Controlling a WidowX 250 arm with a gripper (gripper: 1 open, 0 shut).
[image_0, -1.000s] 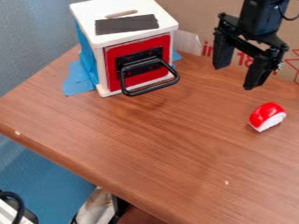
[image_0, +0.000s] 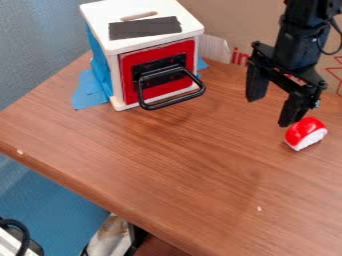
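Note:
My black gripper (image_0: 271, 104) hangs at the upper right with its two fingers spread apart and nothing seen between them. Just below the nearer finger, a red and white rounded object (image_0: 305, 133) lies on the wooden table; whether they touch is unclear. A white toy oven (image_0: 114, 20) with a red door (image_0: 156, 61) and a black handle (image_0: 174, 98) stands at the upper left, a dark strip and a small wooden stick on its top.
Blue sheets (image_0: 88, 92) lie under and beside the oven. Cardboard (image_0: 227, 20) stands at the back. The table (image_0: 160, 170) is bare in the middle and front. Its left edge runs diagonally above a blue floor.
My gripper has moved down, toward the red and white object. The object and the oven have not visibly moved.

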